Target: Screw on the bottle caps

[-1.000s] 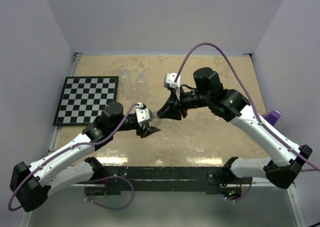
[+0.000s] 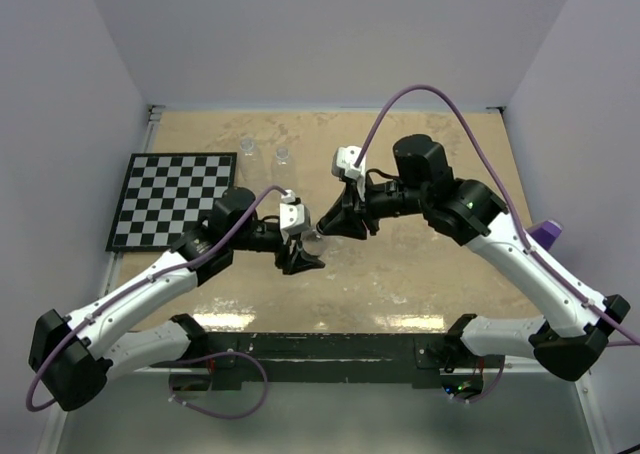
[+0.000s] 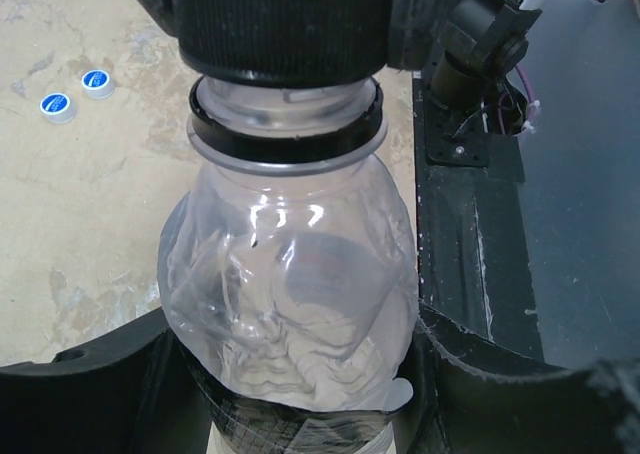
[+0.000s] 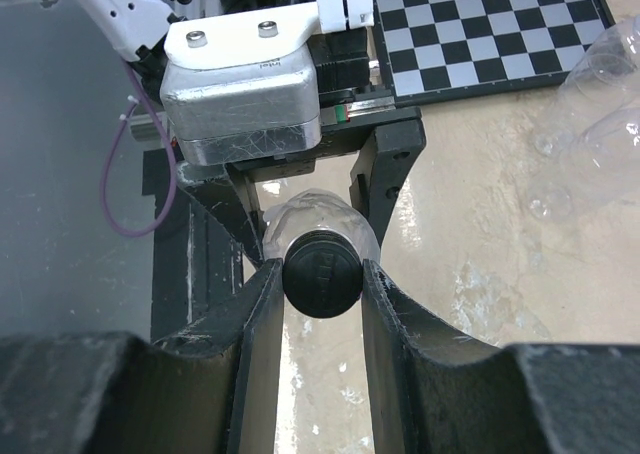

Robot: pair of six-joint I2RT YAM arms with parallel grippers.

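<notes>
A clear plastic bottle (image 3: 290, 264) is held between the fingers of my left gripper, which is shut on it below the neck. The ribbed black cap (image 3: 283, 24) sits at the top of the bottle's neck, above a separate black ring (image 3: 285, 139). Clear neck shows between cap and ring; how far the threads engage cannot be told. In the right wrist view my right gripper is shut on that cap, a fingertip on either side. Both grippers meet near mid-table in the top view, where the bottle (image 2: 314, 242) is partly hidden.
Two more clear bottles (image 2: 250, 164) stand at the back beside a checkered board (image 2: 170, 202). Two small white caps with blue tops (image 3: 57, 107) lie on the table. Its right side looks clear.
Over the last second my left arm has shifted slightly to the right and turned a little with the bottle. My right gripper has drifted slightly right, staying at the bottle's top.
</notes>
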